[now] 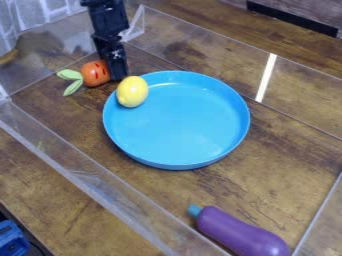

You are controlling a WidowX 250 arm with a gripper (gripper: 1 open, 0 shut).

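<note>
My dark gripper (112, 58) reaches down at the upper left, its open fingers at the orange carrot toy (95, 74), which has green leaves pointing left. A yellow lemon (132, 91) sits on the left part of a round blue plate (187, 130), just right of and below the carrot. The fingertips are partly hidden behind or beside the carrot.
A purple eggplant toy (241, 232) lies at the bottom right. Clear plastic walls border the wooden surface. A blue object (8, 238) is at the bottom left. The wood below the plate is clear except for the purple eggplant toy.
</note>
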